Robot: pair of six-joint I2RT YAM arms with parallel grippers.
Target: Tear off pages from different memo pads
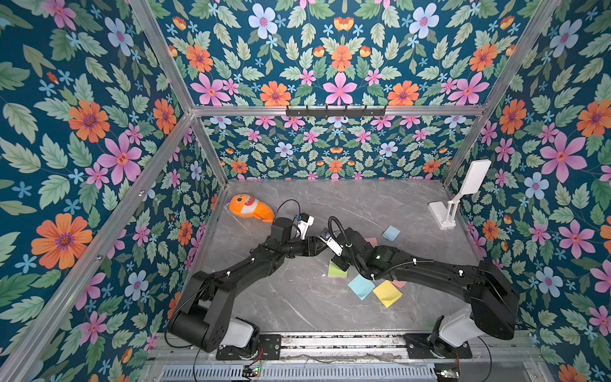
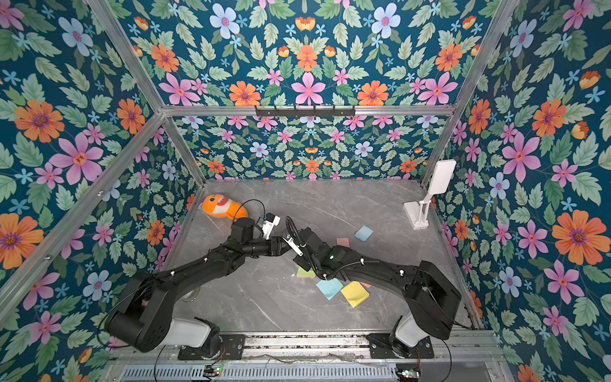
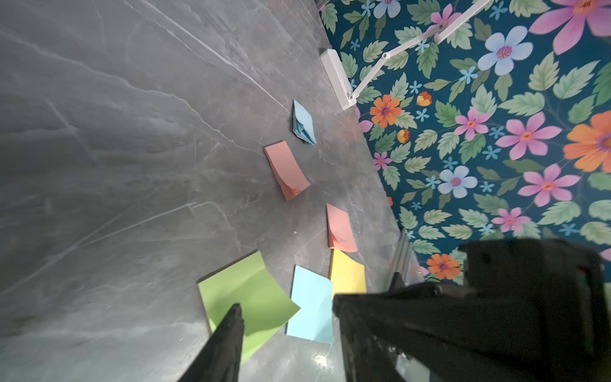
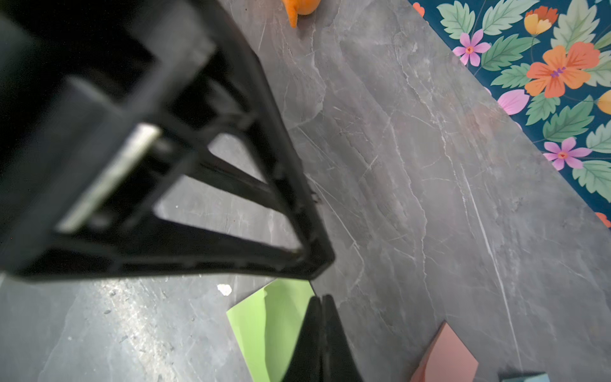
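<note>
A green memo pad (image 3: pixel 238 299) lies on the grey table, its top sheet curling up at one corner in the left wrist view. Above it my left gripper is part open, with nothing visible held between the fingers. My right gripper is shut and appears empty over the green pad (image 4: pixel 277 318) in the right wrist view. Both grippers meet close together in the top views. Near the green pad are a light blue pad (image 3: pixel 312 305), a yellow pad (image 3: pixel 348 273), two pink pads (image 3: pixel 286 168) and a small blue pad (image 3: pixel 304 121).
An orange plush toy (image 1: pixel 250 207) lies at the back left. At the back right stands a white desk lamp (image 1: pixel 453 200). The left gripper's black frame (image 4: pixel 273 191) crowds the right wrist view. Bare table (image 1: pixel 280 296) is free at the front left.
</note>
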